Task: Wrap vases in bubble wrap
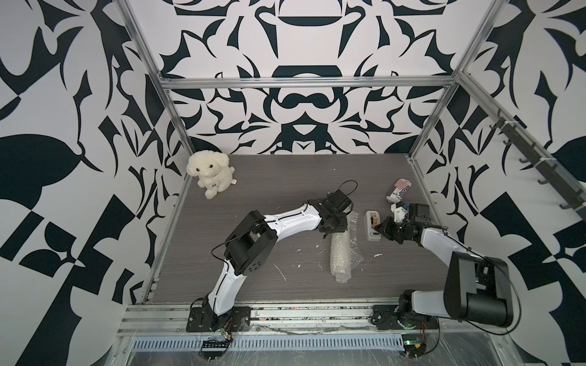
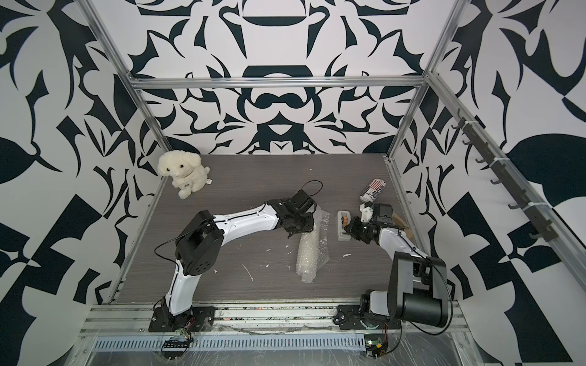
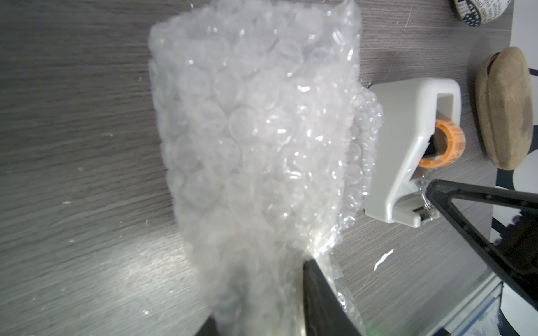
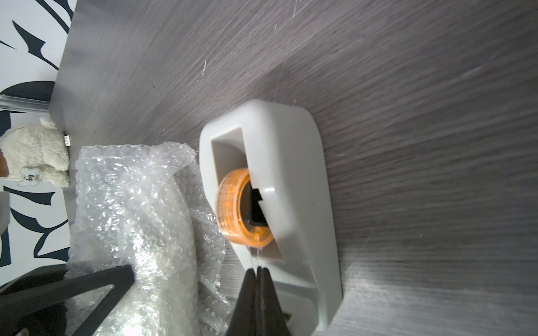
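Note:
A long bundle in bubble wrap (image 1: 340, 256) lies on the table, with a loose flap (image 1: 356, 250) along its right side. The vase inside cannot be made out. My left gripper is over the bundle's far part, its fingers (image 3: 322, 299) apart with wrap between them; whether both press on it is hard to tell. A white tape dispenser (image 4: 299, 184) with an orange roll (image 4: 232, 212) stands right of the bundle. My right gripper is shut at the dispenser's front; thin clear strands run from the roll towards its fingertips, and whether it pinches any is unclear.
A printed can (image 1: 398, 189) lies behind my right arm, and a brown pouch (image 3: 506, 106) rests at the right edge. A white plush dog (image 1: 211, 173) sits at the back left. Small scraps dot the table; its left and middle back are otherwise clear.

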